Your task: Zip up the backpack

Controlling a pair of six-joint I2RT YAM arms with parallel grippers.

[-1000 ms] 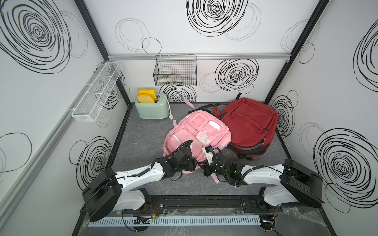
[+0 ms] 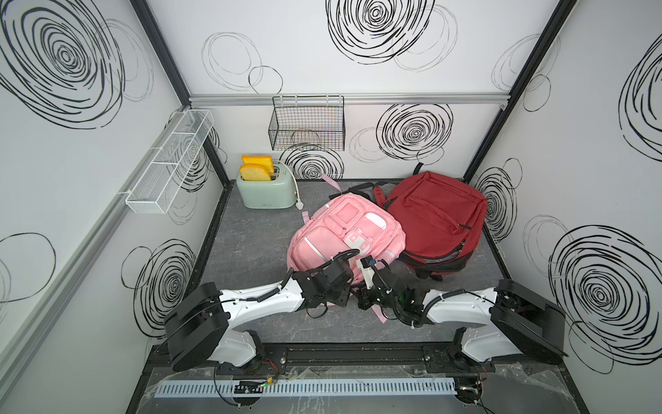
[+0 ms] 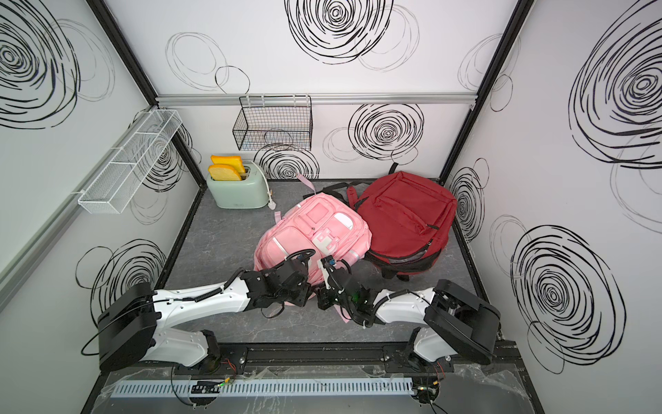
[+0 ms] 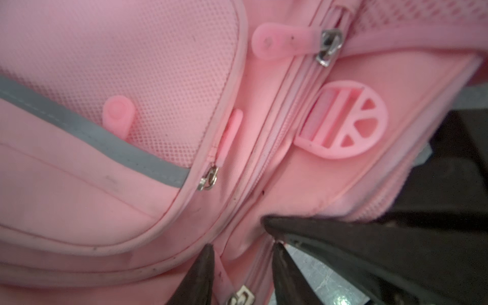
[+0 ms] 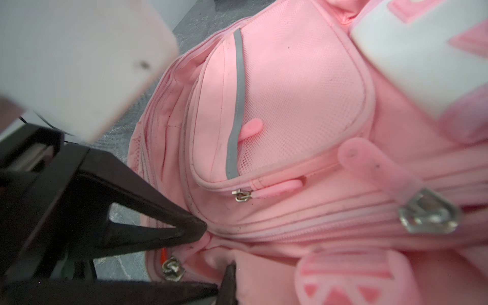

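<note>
The pink backpack (image 2: 344, 227) lies face up in the middle, its front nearest both arms. In the left wrist view my left gripper stands open low over the zip, with a metal slider (image 4: 241, 297) and pink pull between and below its fingers. My right gripper is shut at the bag's near edge, partly hidden; whether anything thin is between its tips is unclear. Its dark body reaches in from the right in the left wrist view. Another slider (image 5: 427, 213) with a pull lies further along the zip.
A red backpack (image 2: 434, 214) lies right of the pink one. A green toaster (image 2: 265, 193) with yellow slices stands back left. Wire baskets hang on the walls. Bare table (image 2: 241, 248) shows on the left. The two grippers are very close together.
My left arm has moved right and slightly up in the top left view, toward the right gripper. The right arm and backpack are nearly unchanged.
</note>
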